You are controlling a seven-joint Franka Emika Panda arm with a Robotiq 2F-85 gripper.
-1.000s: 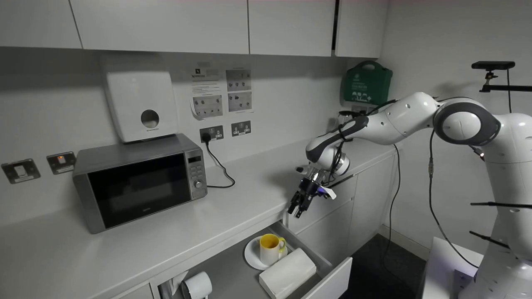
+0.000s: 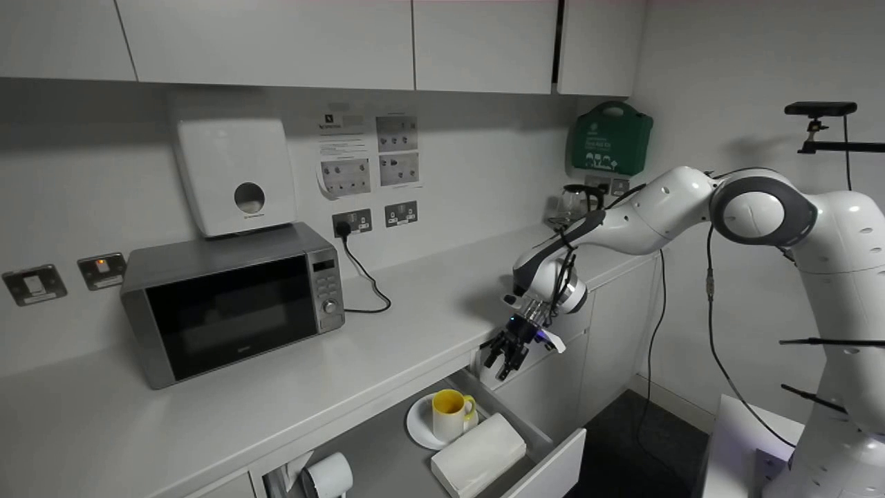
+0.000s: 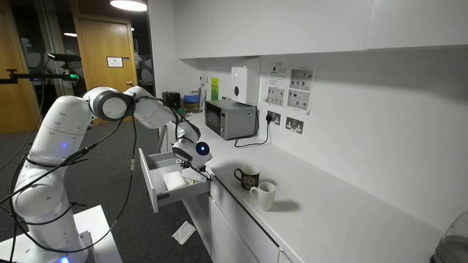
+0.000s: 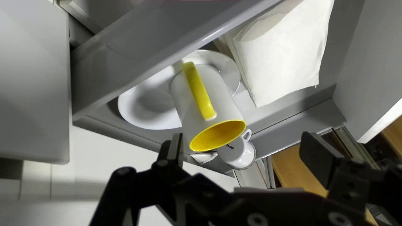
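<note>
Inside the pulled-out drawer (image 2: 390,465), a white mug with a yellow interior and yellow handle (image 2: 449,415) stands upright on a white plate (image 2: 420,425). My gripper (image 2: 507,365) hangs above the drawer's right side wall, apart from the mug. In the wrist view its fingers (image 4: 316,156) are spread wide with nothing between them. The yellow-handled mug (image 4: 211,101) appears there beyond the fingertips, handle facing the camera. A second white mug (image 2: 329,476) lies on its side at the drawer's other end.
A stack of white paper towels (image 2: 478,456) lies beside the plate. Behind stands a microwave (image 2: 236,294) on the counter. Two mugs, one dark (image 3: 250,177) and one white (image 3: 265,195), stand on the counter past the arm. The drawer's side wall (image 4: 150,56) runs close by.
My gripper has moved lower and slightly to the right in exterior view 1, and its tilt has changed. The drawer and the things in it have stayed put.
</note>
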